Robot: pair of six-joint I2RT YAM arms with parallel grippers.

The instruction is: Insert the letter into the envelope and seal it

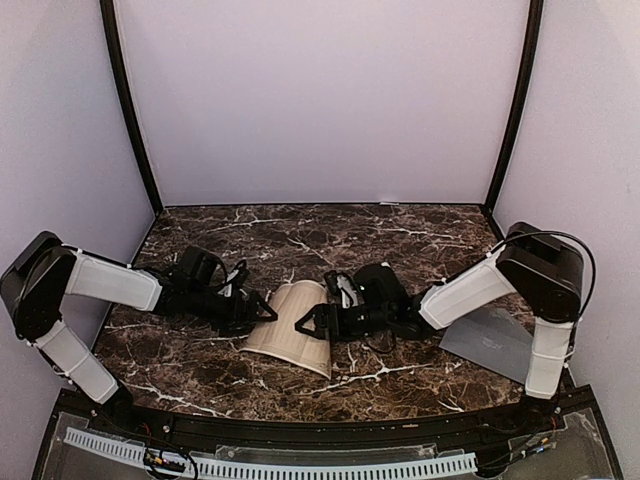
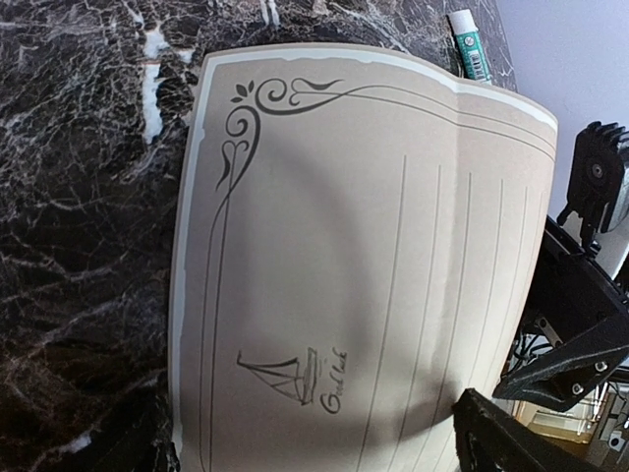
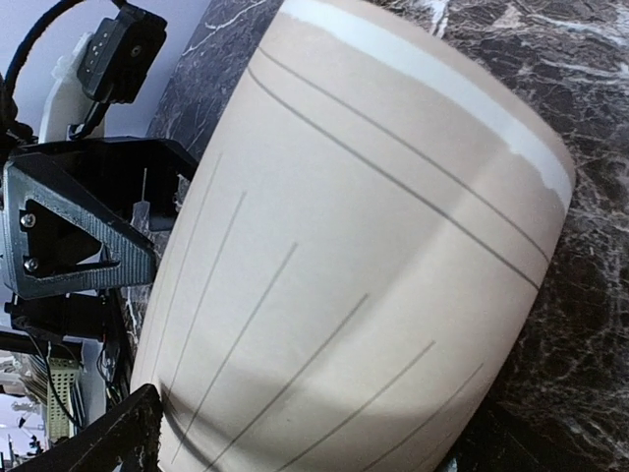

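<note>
The letter (image 1: 288, 330), a cream sheet with ruled lines, a scroll border and a small boat drawing, lies bowed in the middle of the table between both grippers. My left gripper (image 1: 264, 308) is at its left side, its fingers wide apart over the sheet in the left wrist view. At the right side is my right gripper (image 1: 310, 322), also open. Its fingers (image 3: 130, 433) stand far apart, with the curved paper (image 3: 344, 236) spanning the space between them. A flat grey piece (image 1: 490, 343), perhaps the envelope, lies at the right, partly under the right arm.
A green glue stick with a white cap (image 2: 471, 47) lies beyond the letter; the right arm hides it from above. The back of the dark marbled table (image 1: 320, 230) and its front left are clear.
</note>
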